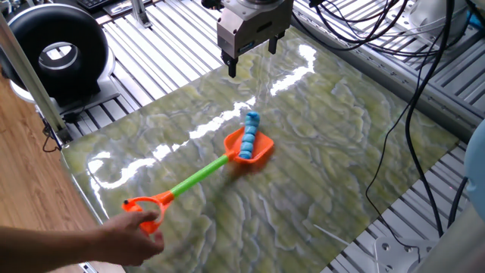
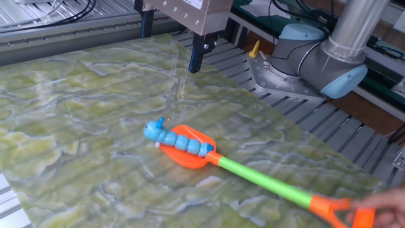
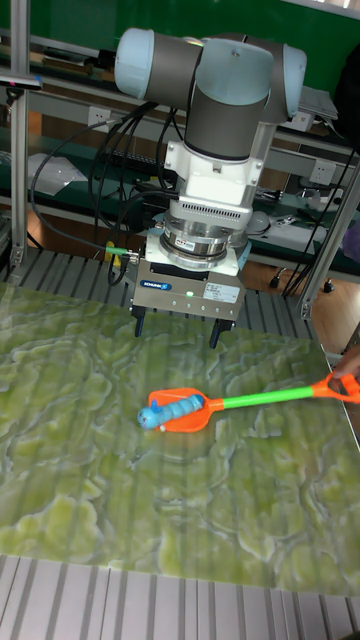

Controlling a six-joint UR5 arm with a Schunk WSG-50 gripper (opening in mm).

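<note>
A toy shovel with an orange blade (image 1: 263,151), green shaft (image 1: 198,177) and orange handle is held at its handle by a person's hand (image 1: 127,240). Across the blade lies a segmented blue caterpillar toy (image 2: 180,142), its round head sticking out past the blade's edge. My gripper (image 1: 252,59) hangs above the far part of the board, clear of the shovel and the toy. Its two dark fingers (image 2: 198,53) stand wide apart with nothing between them, as exterior view 3 also shows for the gripper (image 3: 176,329). Whether the blade touches the board is hard to tell.
The marbled green board (image 1: 333,152) is otherwise bare, with wide free room around the shovel. A black ring-shaped object (image 1: 57,57) stands at the left. Dark cables (image 1: 413,114) hang along the right side. Slatted metal table surface surrounds the board.
</note>
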